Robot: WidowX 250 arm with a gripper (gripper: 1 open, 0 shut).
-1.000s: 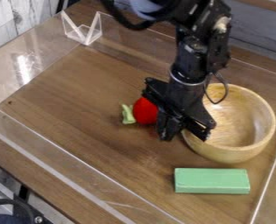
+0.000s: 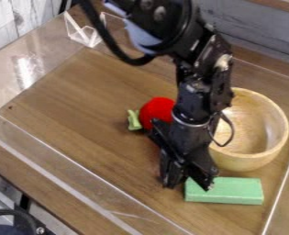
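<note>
My black gripper (image 2: 183,170) is low over the wooden surface, just left of a mint-green block (image 2: 232,191), partly covering its left end; whether anything is between its fingers is hidden. Behind the arm, a red round object (image 2: 157,110) with a green part (image 2: 133,120) lies on the table, partly hidden. A tan bowl (image 2: 260,128) stands at the right, behind the green block, partly covered by the arm.
The left half of the wooden table (image 2: 73,110) is clear. A clear plastic holder (image 2: 85,29) stands at the back left. Clear edging runs along the front left.
My gripper has come down and toward the front, from beside the red object and bowl to the left end of the green block.
</note>
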